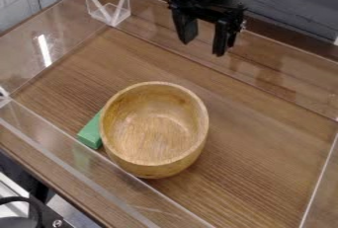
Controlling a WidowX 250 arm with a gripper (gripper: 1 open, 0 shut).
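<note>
My black gripper (205, 27) hangs at the top middle of the view, above the back of the wooden tray floor; whether its fingers are open or shut is hard to make out. A large tan bowl (153, 129) sits in the lower left half. A green block (91, 131) lies against the bowl's left side, partly hidden by it.
The wooden floor (264, 153) is clear on the right and at the upper left. Low walls bound it. A clear plastic V-shaped piece (109, 7) stands at the upper left corner. A black cable lies at the bottom left corner.
</note>
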